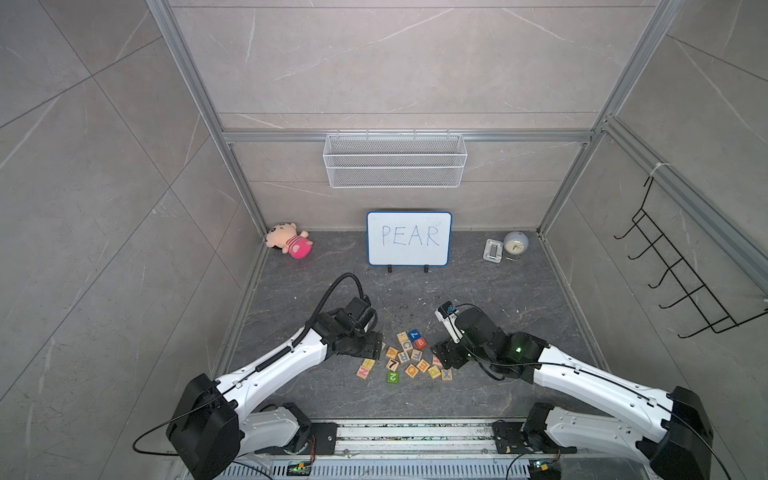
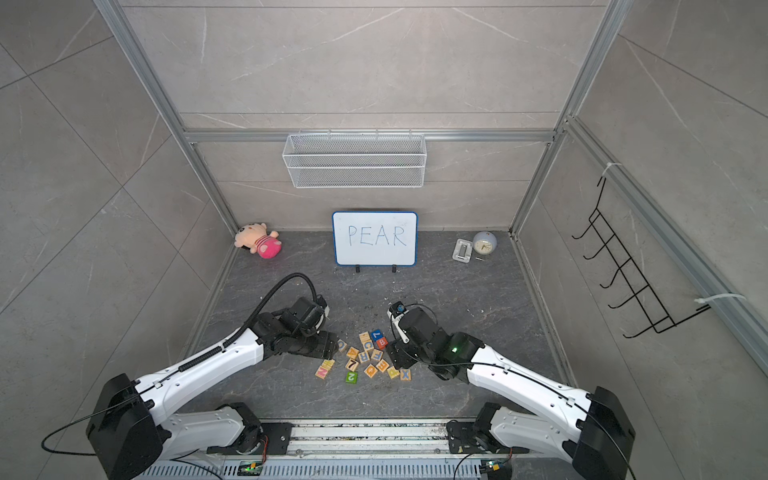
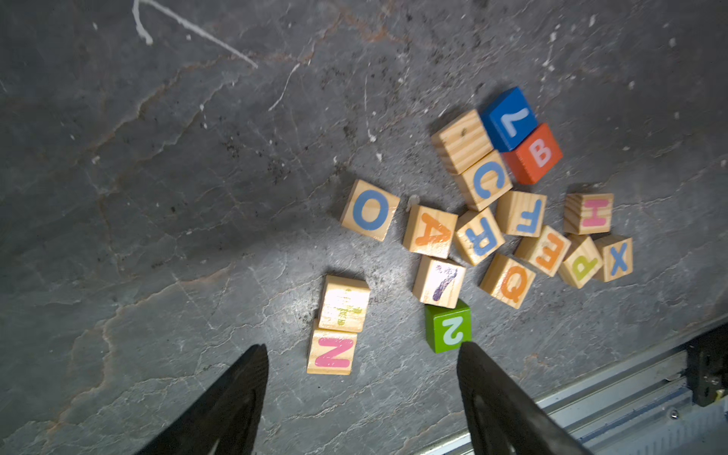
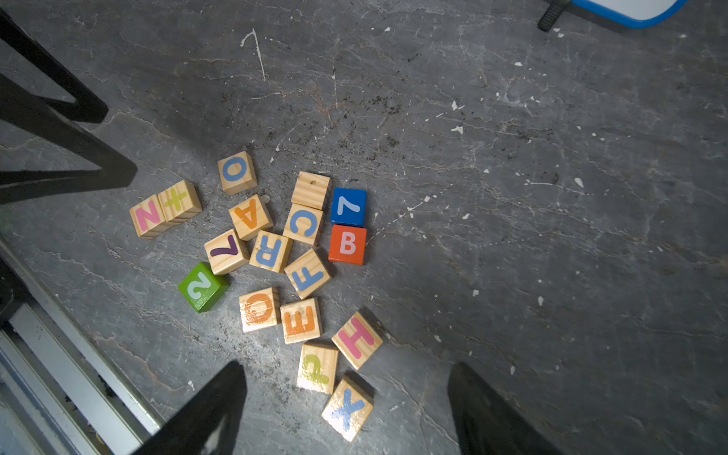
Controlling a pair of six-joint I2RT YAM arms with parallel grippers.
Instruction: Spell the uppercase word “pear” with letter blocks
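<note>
Wooden letter blocks lie in a loose cluster between my two arms. In the right wrist view are the yellow P block (image 4: 316,368), the orange E block (image 4: 301,320), the orange A block (image 4: 250,217) and the blue R block (image 4: 270,251). A touches or nearly touches R; P sits close under E. My left gripper hovers left of the cluster, its fingers apart with nothing between them. At the cluster's right, my right gripper is held above the table, likewise open and empty. PEAR is handwritten on the whiteboard (image 1: 409,238) at the back.
Other blocks crowd close by, among them H (image 4: 357,339), X (image 4: 348,409), Q (image 4: 259,308), F (image 4: 308,273) and the green 2 (image 4: 203,287). Bare table (image 1: 408,300) stretches between the cluster and the whiteboard. A plush toy (image 1: 289,240) lies back left.
</note>
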